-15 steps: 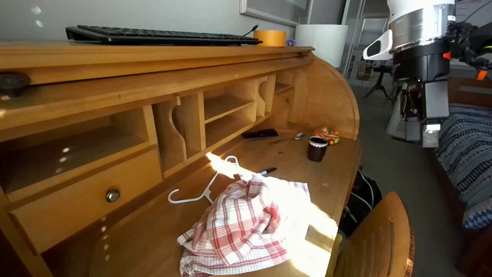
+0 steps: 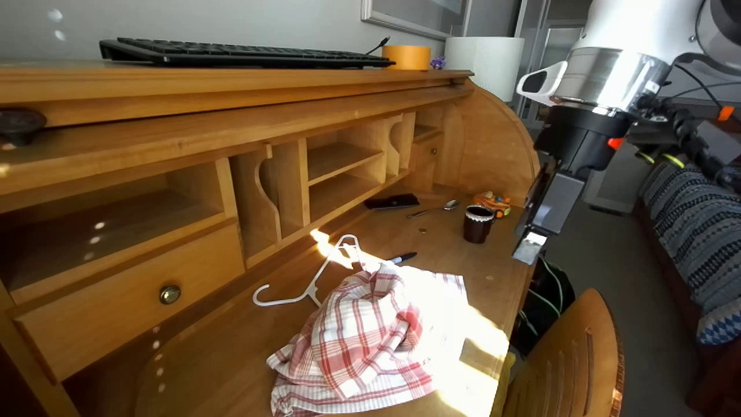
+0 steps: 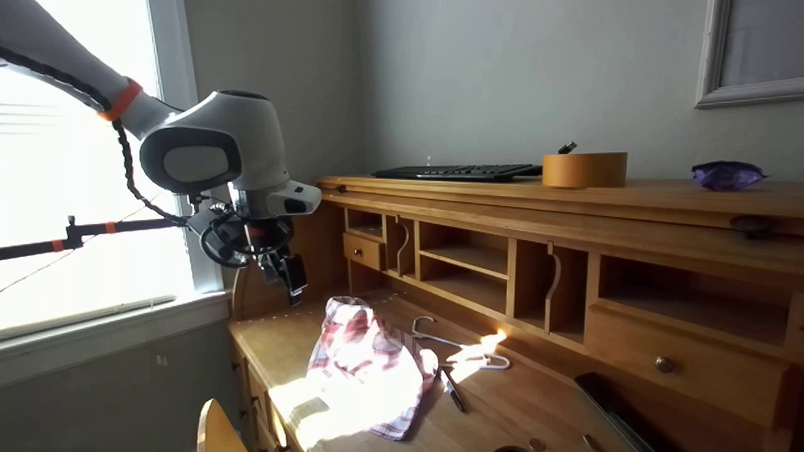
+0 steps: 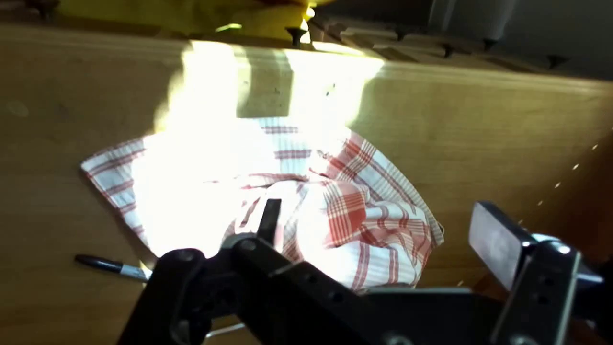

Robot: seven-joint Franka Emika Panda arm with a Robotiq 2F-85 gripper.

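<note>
On the desk lies a crumpled red-and-white plaid cloth (image 2: pixel 371 333), part of it washed out by sunlight. My gripper (image 2: pixel 531 248) is above the desk's front edge in exterior view 1, apart from the cloth. In the wrist view its fingers (image 4: pixel 495 244) are spread wide with nothing held, and the cloth (image 4: pixel 396 230) shows below and beyond them. Behind the cloth rests a white hanger (image 2: pixel 312 285), with a black marker (image 2: pixel 403 258) close by. A dark cup (image 2: pixel 477 223) stands farther along the desk.
A spoon (image 2: pixel 434 208), a dark flat object (image 2: pixel 392 201) and an orange toy (image 2: pixel 494 202) lie toward the far end. Cubbyholes and a drawer (image 2: pixel 139 295) line the back. A wooden chair (image 2: pixel 573 358) stands at the front edge.
My gripper has moved left in exterior view 1, from over the floor toward the desk, and has tilted. The cloth, hanger, marker and cup have not moved.
</note>
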